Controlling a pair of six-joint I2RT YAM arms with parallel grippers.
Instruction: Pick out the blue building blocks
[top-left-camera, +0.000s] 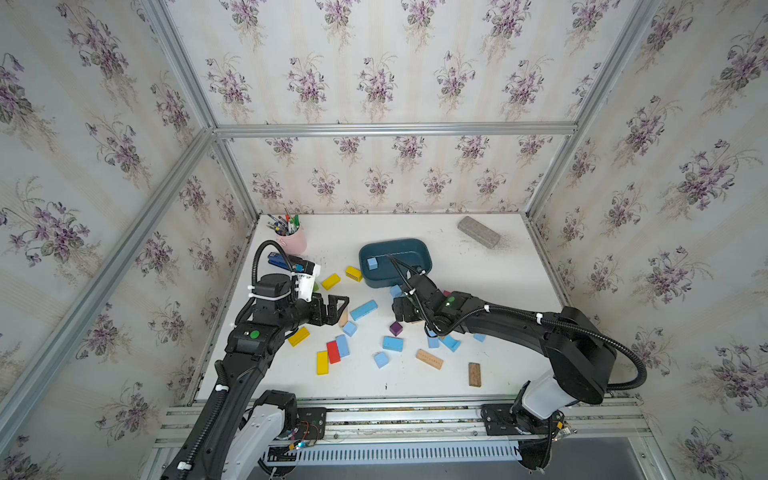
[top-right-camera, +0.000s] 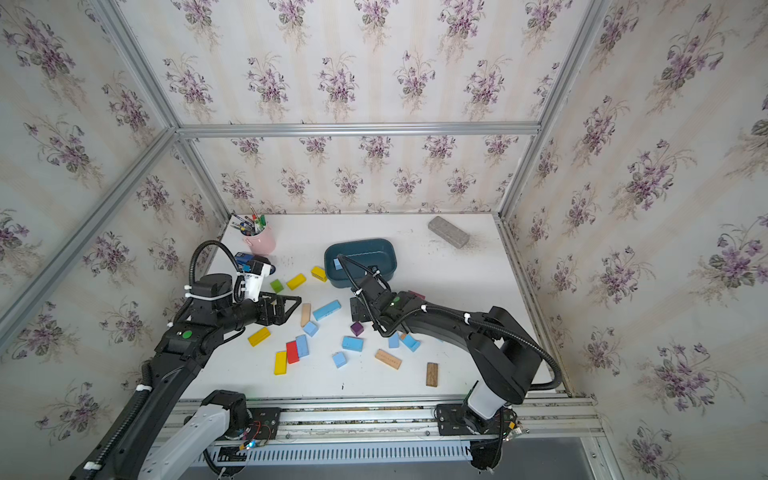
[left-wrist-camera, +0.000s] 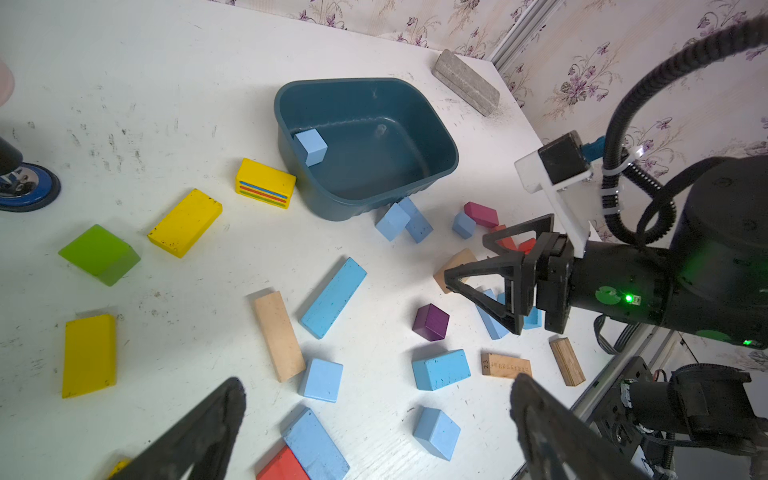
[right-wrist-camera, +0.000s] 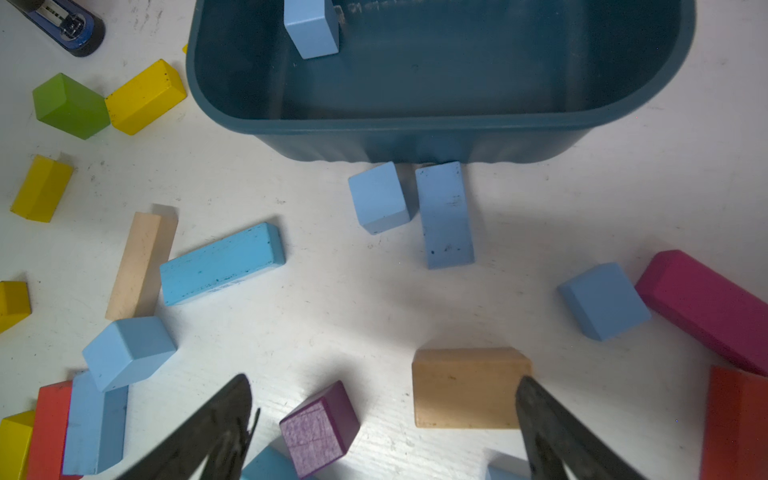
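A teal bin (top-left-camera: 396, 244) holds one light blue cube (left-wrist-camera: 310, 147). Loose blue blocks lie around it: a cube (right-wrist-camera: 378, 197) and upright-lying block (right-wrist-camera: 445, 214) by its front wall, another cube (right-wrist-camera: 603, 300), a long cyan block (left-wrist-camera: 333, 297), and several more toward the front. My left gripper (top-left-camera: 324, 308) hangs open over the left-hand blocks, nothing between its fingers. My right gripper is open above the purple block (right-wrist-camera: 318, 429) and beige block (right-wrist-camera: 470, 387), in front of the bin.
Yellow, red, green and wooden blocks are scattered across the table. A pink pen cup (top-left-camera: 290, 238) and stapler-like blue object (top-left-camera: 281, 262) stand at the left; a grey bar (top-left-camera: 478, 230) lies at back right. The back right is mostly clear.
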